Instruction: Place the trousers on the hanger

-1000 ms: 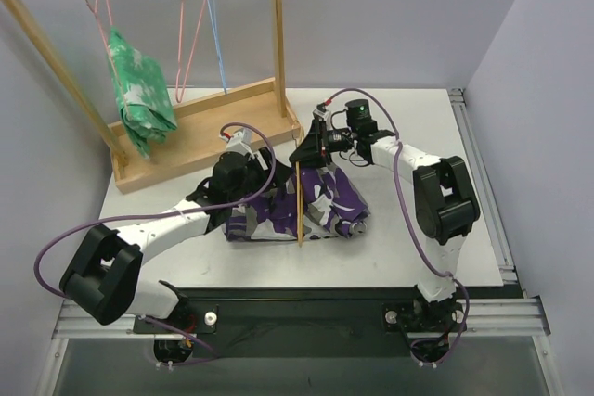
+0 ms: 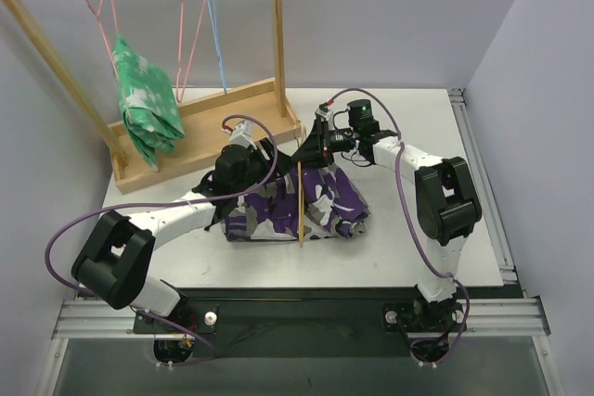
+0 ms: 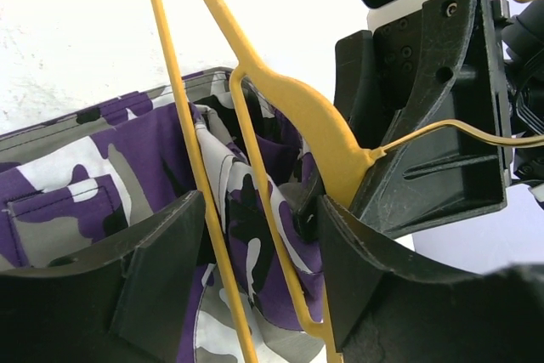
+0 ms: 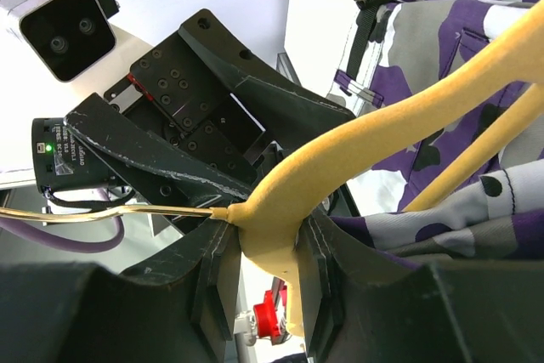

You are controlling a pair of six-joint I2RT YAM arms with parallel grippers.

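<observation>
Purple, grey and white camouflage trousers (image 2: 269, 215) lie rumpled on the white table. A yellow hanger (image 2: 301, 215) stands edge-on to the top view, in front of the cloth. In the left wrist view, its two long bars (image 3: 200, 167) run down over the trousers (image 3: 149, 155), with folded cloth showing between them. My right gripper is shut on the hanger's neck (image 4: 293, 184), below the hook. At the trousers, my left gripper is part open; the bars and cloth show between its fingers. Whether those fingers touch the cloth is unclear.
A wooden rack (image 2: 204, 132) at the back left carries a pink hanger (image 2: 193, 34), a blue hanger (image 2: 215, 30) and a green garment (image 2: 148, 99) hung on another hanger. Bare table lies to the right and in front. My two grippers are close together.
My left arm has shifted slightly, its elbow moving up and right in the top view. My right arm and the trousers look nearly unchanged. The green garment has swung a little.
</observation>
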